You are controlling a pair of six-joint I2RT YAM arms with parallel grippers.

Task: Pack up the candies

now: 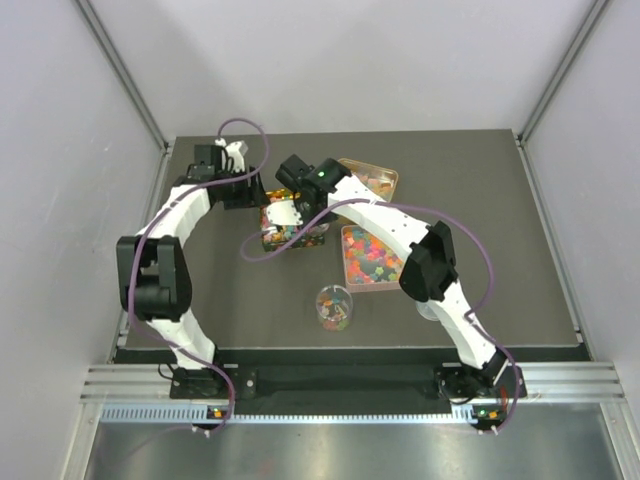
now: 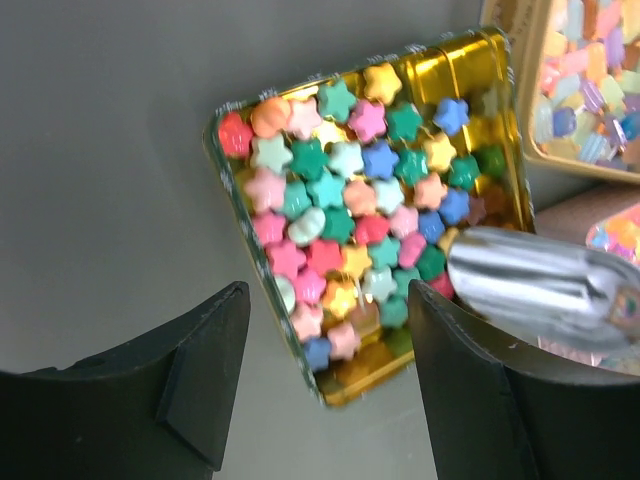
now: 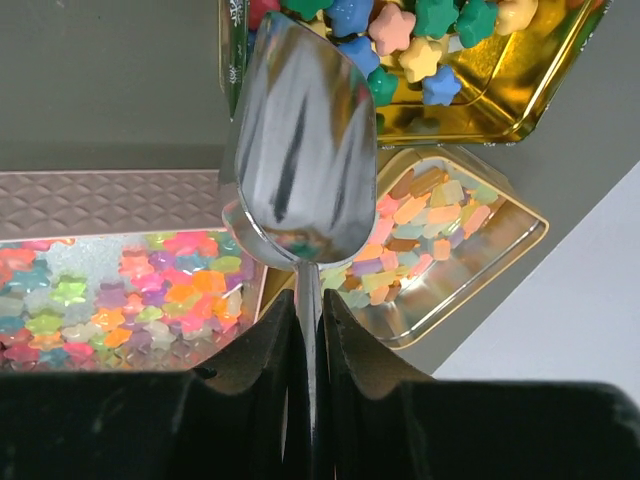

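Observation:
A gold-lined tin [image 2: 380,375] full of star-shaped candies [image 2: 370,230] lies on the table, its far end bare of candy in places. My left gripper is partly open over the tin's near side, nothing between its fingers. A metal scoop [image 3: 310,150], looking empty, is held by its handle in my right gripper. In the left wrist view the scoop [image 2: 540,285] hangs across the tin's right side. From above, the right arm covers part of the tin [image 1: 280,240].
A pink-rimmed box of translucent candies [image 1: 372,258] and a tan-rimmed box of gummy pieces [image 3: 450,220] sit on the right. The round jar [image 1: 334,308] with some candies stands in front. Its clear lid [image 1: 428,310] lies by the right arm.

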